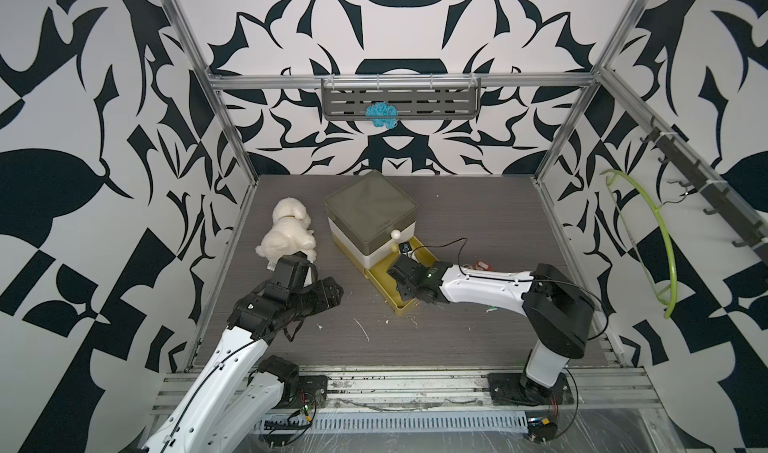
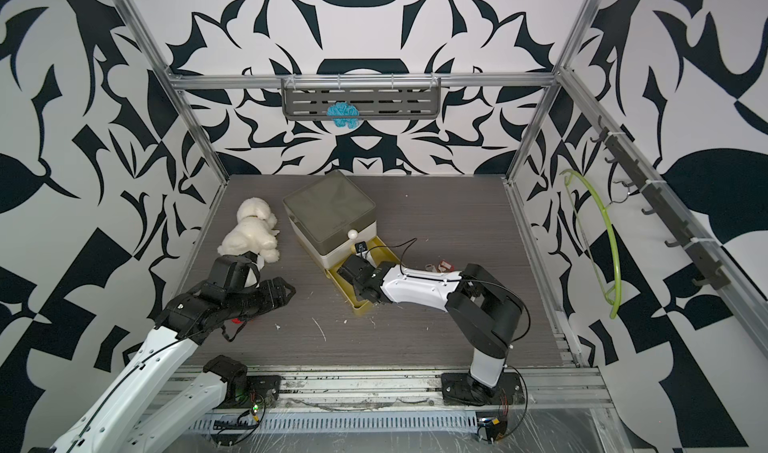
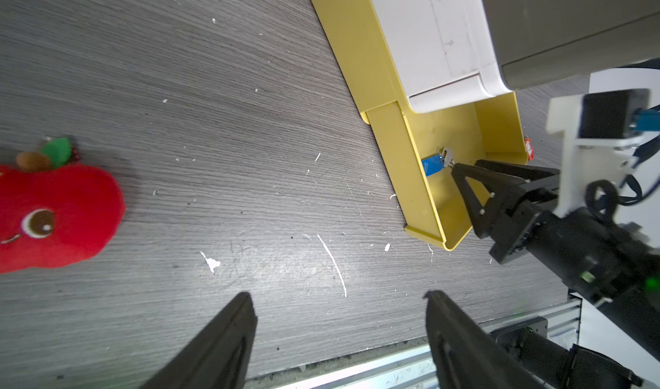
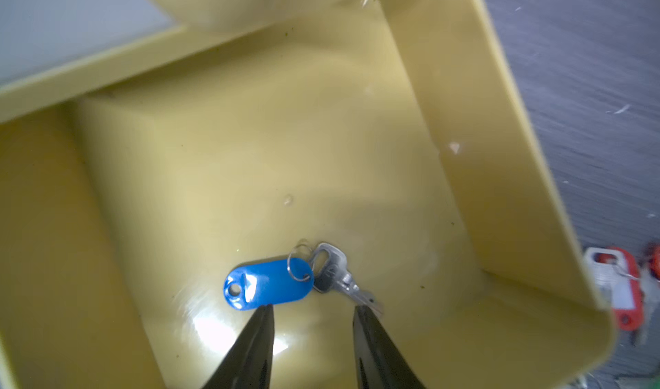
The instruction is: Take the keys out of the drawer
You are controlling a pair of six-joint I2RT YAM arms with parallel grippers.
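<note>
The pulled-out yellow drawer [image 1: 382,289] juts from the box [image 1: 370,213]. In the right wrist view, a blue key tag [image 4: 264,286] with a ring and a silver key [image 4: 333,272] lie on the drawer floor. My right gripper is open just beside them, over the drawer, with nothing between its fingers. My left gripper stands open over the bare table at the left front of the drawer, holding nothing.
A red apple plush [image 3: 58,217] and a white plush animal [image 1: 284,233] lie on the left. Small red items [image 4: 615,286] lie right of the drawer. The table between apple and drawer is clear.
</note>
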